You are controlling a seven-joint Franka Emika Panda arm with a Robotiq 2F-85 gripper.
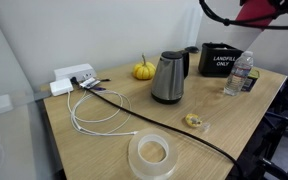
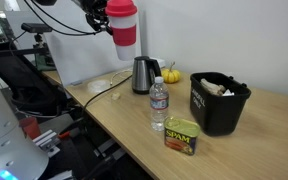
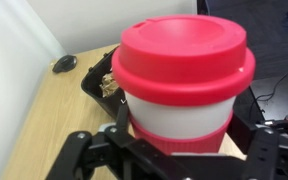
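A white cup with a red lid and red sleeve (image 2: 124,36) is held high above the table. It fills the middle of the wrist view, where my gripper is shut on it, a dark finger on either side. Only a red part of the cup (image 1: 256,11) shows at the top right of exterior view 1. The cup looks upright in exterior view 2, well clear of the objects below.
Below stand a black landfill bin (image 2: 217,108), a water bottle (image 2: 159,105), a Spam can (image 2: 181,136) and a kettle (image 1: 170,78). A tape roll (image 1: 152,154), white cable (image 1: 76,118) and small pumpkin (image 1: 144,70) lie farther left. Table right of the bin is clear.
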